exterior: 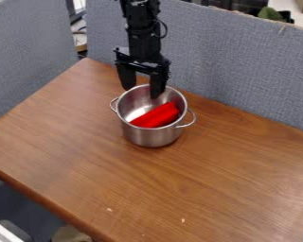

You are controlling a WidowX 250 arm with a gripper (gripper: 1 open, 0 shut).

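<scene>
My black gripper (143, 81) hangs open just above the back rim of a steel pot (151, 136) with two side handles, its fingers spread and nothing seen between them. A red elongated object (154, 115) lies diagonally inside the pot, below and to the front of the fingers.
The wooden table (84, 161) is bare around the pot, with free room to the left, right and front. Grey padded panels (237, 71) border it at the back and left.
</scene>
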